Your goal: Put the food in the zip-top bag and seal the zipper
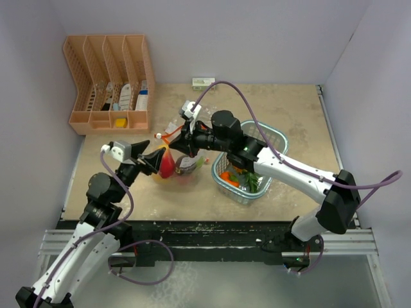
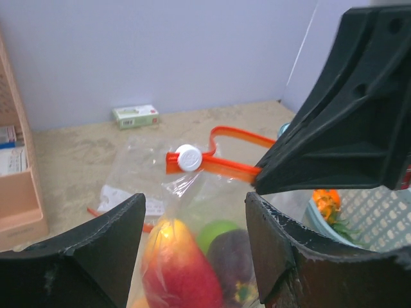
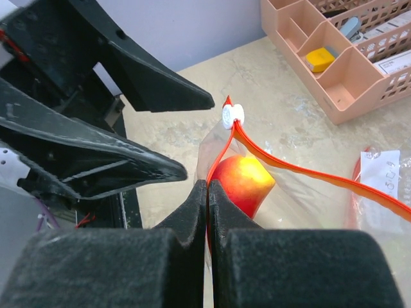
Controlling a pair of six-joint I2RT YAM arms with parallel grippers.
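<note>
The clear zip top bag (image 2: 192, 196) has an orange zipper strip (image 3: 302, 170) and a white slider (image 2: 189, 158) at one end. Inside lie a red and yellow fruit (image 2: 180, 269), a dark food item (image 2: 234, 260) and a green one (image 2: 217, 232). My right gripper is shut on one edge of the orange strip, holding up the mouth, which gapes into a loop. My left gripper is part open at the slider's end of the bag. Its fingers (image 3: 192, 96) stand apart, short of the slider, with nothing gripped between them.
A grey basket (image 1: 279, 138) with orange and green food sits under my right forearm. The tan divided organizer (image 1: 80, 119) stands at the back left, and a small pale box (image 1: 203, 83) lies against the back wall. Bare table (image 1: 302, 186) shows on the right.
</note>
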